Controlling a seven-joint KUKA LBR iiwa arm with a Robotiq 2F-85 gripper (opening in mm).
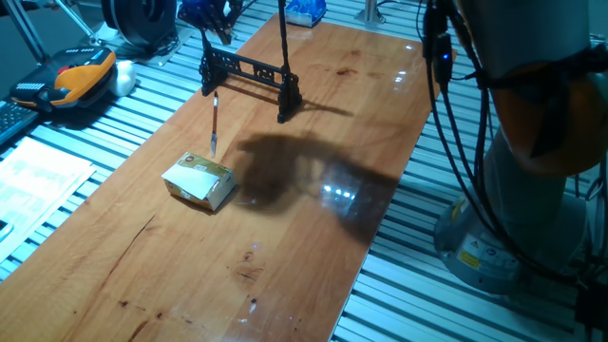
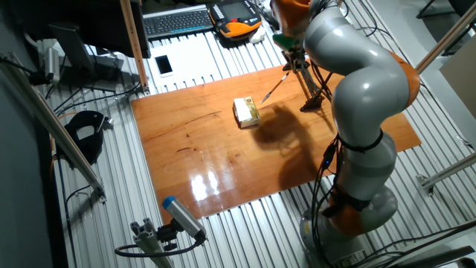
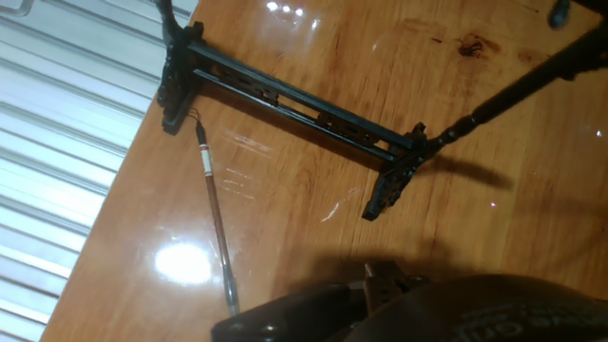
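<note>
A brush with a brown handle lies on the wooden table, its thin loop close to one foot of a black stand. In exterior view 1 the brush points from the stand toward a small yellow and white box. My gripper shows only as a dark shape above the stand, at the top edge. Its dark body fills the bottom of the wrist view, overlapping the brush's lower end in the picture. How its fingers stand is unclear, and nothing held can be made out.
The stand's uprights rise near the gripper. A blue packet sits at the table's far end. Beyond the table lie a phone, a keyboard and an orange device. Much of the wooden table is bare.
</note>
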